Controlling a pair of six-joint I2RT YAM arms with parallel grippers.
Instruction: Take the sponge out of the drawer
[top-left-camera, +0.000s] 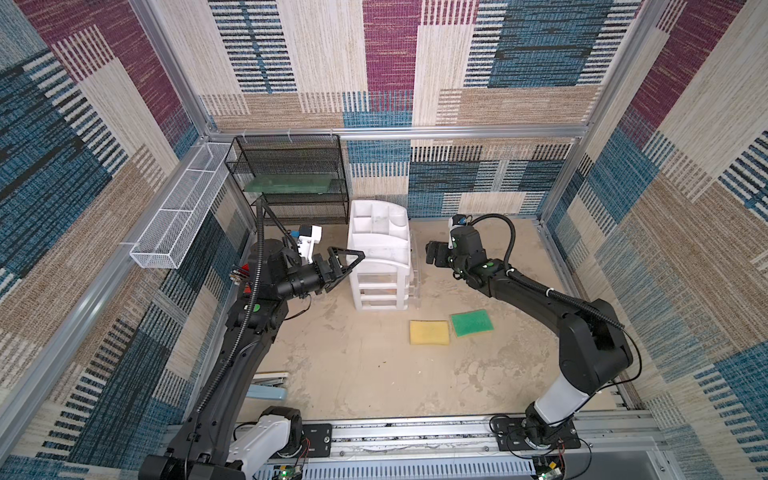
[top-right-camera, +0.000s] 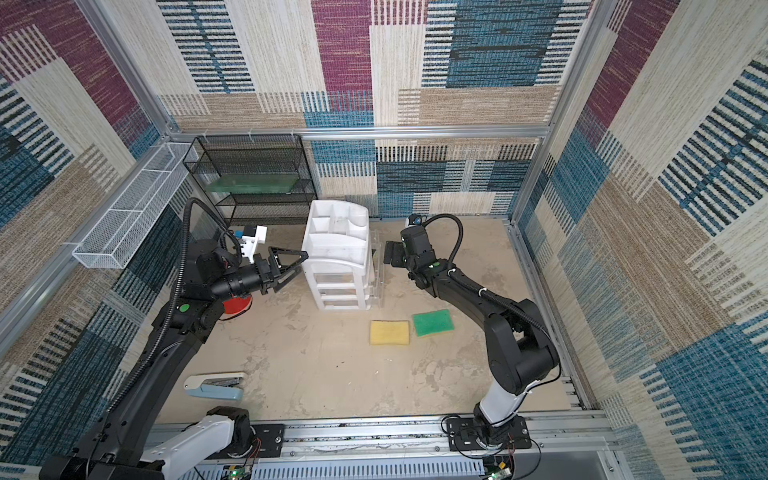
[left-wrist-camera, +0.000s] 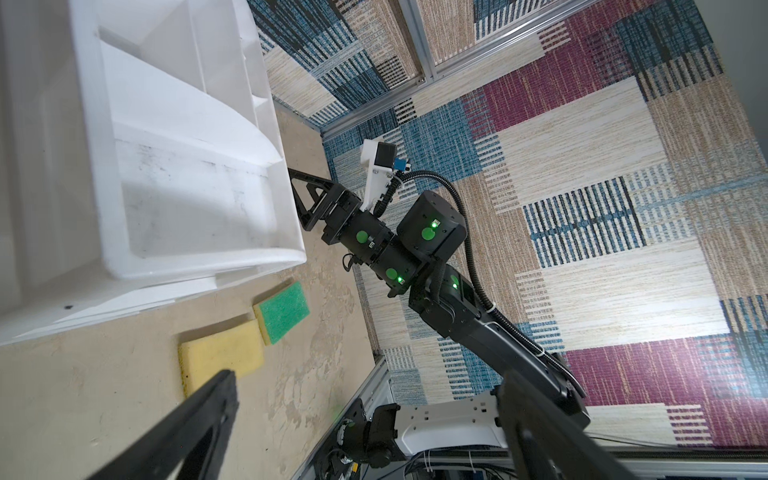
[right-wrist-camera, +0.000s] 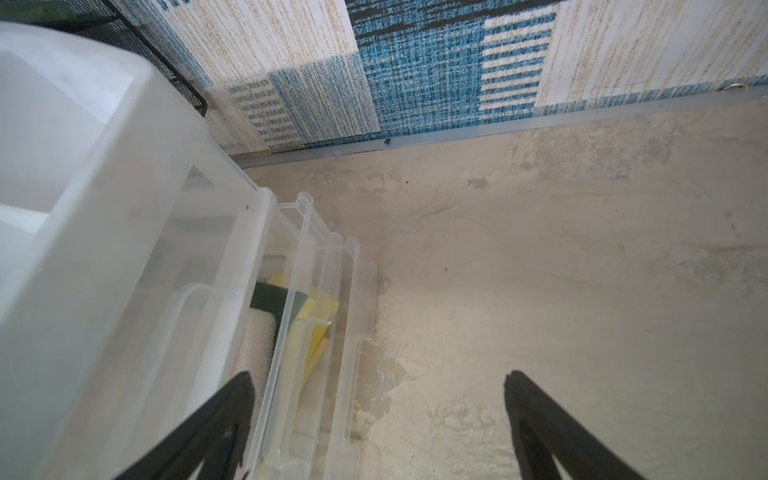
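Observation:
A white plastic drawer unit (top-left-camera: 380, 232) stands at the table's centre; clear drawers (right-wrist-camera: 352, 336) on its right side stick out slightly, showing yellow and dark green material (right-wrist-camera: 272, 300) inside. My left gripper (top-left-camera: 352, 260) is open at the unit's left upper part. My right gripper (top-left-camera: 432, 254) is open just right of the unit, above the drawers, nothing between its fingers. A yellow sponge (top-right-camera: 389, 333) and a green sponge (top-right-camera: 433, 321) lie on the table in front of the unit.
A black wire rack (top-right-camera: 248, 144) stands at the back left, a white wire basket (top-left-camera: 180, 208) along the left wall. A stapler (top-right-camera: 214, 386) lies front left. The table's right side is clear.

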